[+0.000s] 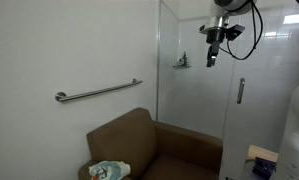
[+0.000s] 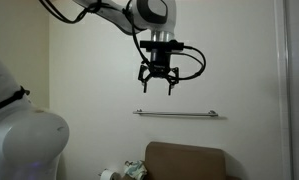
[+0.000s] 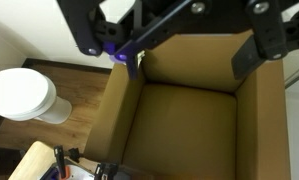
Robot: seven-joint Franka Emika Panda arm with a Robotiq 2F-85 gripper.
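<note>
High above a brown armchair [image 1: 124, 140] hangs my gripper [image 2: 157, 91], its two fingers spread apart and nothing between them. From the wrist view the gripper looks down over the chair's seat [image 3: 184, 130], well clear of it. A crumpled white and green cloth [image 1: 110, 170] lies on the chair's near arm at the bottom of the first exterior view. The same cloth [image 2: 135, 169] shows low in the second exterior view. Most of it is hidden behind the fingers in the wrist view.
A white toilet [image 3: 27, 95] stands on the wooden floor beside the chair. A small wooden table [image 3: 34, 163] carries dark items and cables. Behind the chair a metal rail [image 1: 99, 91] is fixed to the white wall. The air around the gripper is free.
</note>
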